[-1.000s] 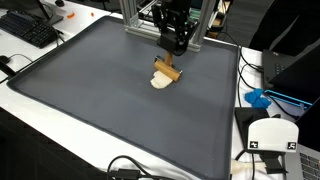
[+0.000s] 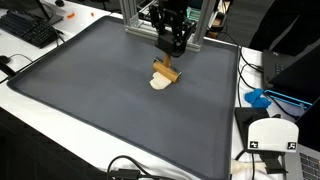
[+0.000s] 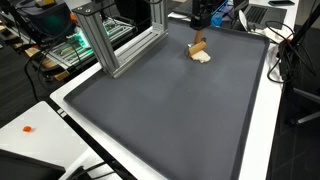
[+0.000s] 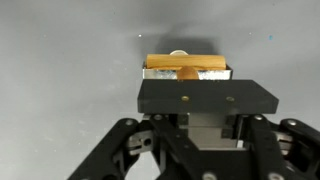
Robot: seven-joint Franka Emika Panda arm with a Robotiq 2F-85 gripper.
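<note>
A small wooden roller [image 2: 166, 71] with a metal frame and a wooden handle lies over a flat, cream piece that looks like dough [image 2: 159, 82]. My gripper [image 2: 170, 50] is above the roller, shut on its upright handle. In exterior view 2 the roller [image 3: 196, 46] covers the far part of the dough [image 3: 203, 57], whose near edge stays bare. From the wrist, the roller [image 4: 180, 62] runs crosswise beyond the black fingers, and only a sliver of dough [image 4: 178, 52] peeks out past it. Much of the handle is hidden by the gripper.
The dark grey board [image 2: 120, 110] is mostly clear. A blue cloth-like item [image 2: 257, 99] and a white device [image 2: 272, 133] are off its right side. A keyboard [image 2: 33, 29] sits at the far left, and cables run along the table edge.
The gripper moved with it and stayed shut.
</note>
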